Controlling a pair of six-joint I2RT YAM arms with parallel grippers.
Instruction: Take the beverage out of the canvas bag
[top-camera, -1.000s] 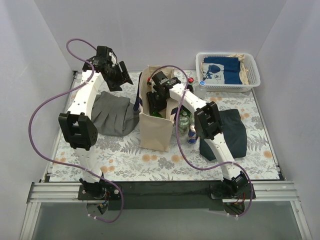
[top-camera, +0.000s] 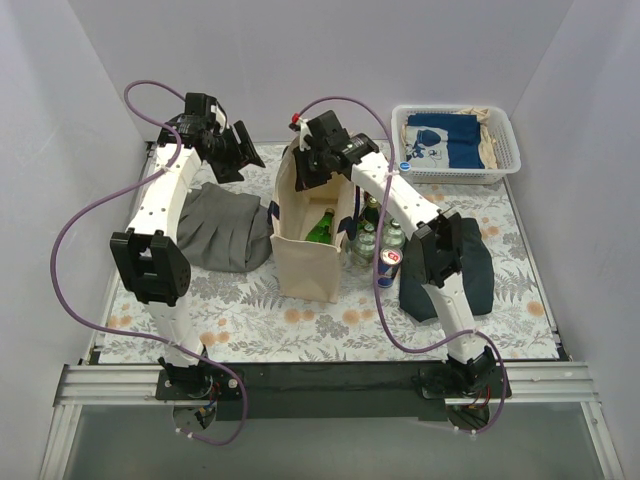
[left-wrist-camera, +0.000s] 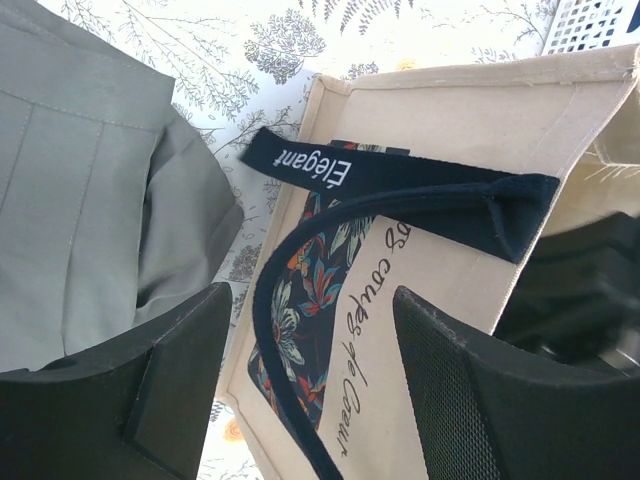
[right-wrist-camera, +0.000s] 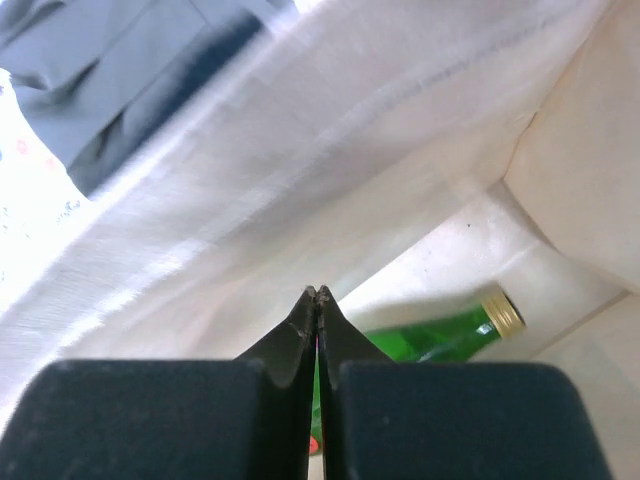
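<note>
The cream canvas bag (top-camera: 308, 268) stands upright in the middle of the table with its mouth facing up. Inside it, low down, lies a green bottle (top-camera: 320, 228); the right wrist view shows the bottle (right-wrist-camera: 450, 335) with its gold-coloured neck, partly hidden behind my fingers. My right gripper is shut over the bag's opening, and nothing shows between its fingers. To the left of the bag, my left gripper stands apart with its fingers spread and empty. A dark blue strap (left-wrist-camera: 400, 200) hangs on the bag's outer side in that view.
Several glass bottles and a blue can (top-camera: 388, 268) stand right of the bag. A grey cloth (top-camera: 225, 230) lies to the left, a dark cloth (top-camera: 470, 275) to the right. A white basket (top-camera: 500, 135) with fabric sits at the back right.
My right gripper has moved up and back out of the bag's depth, and the green bottle shows more clearly now. The gripper missed the bottle, which still lies in the bag, and its fingers closed on nothing. The left arm has shifted slightly left.
</note>
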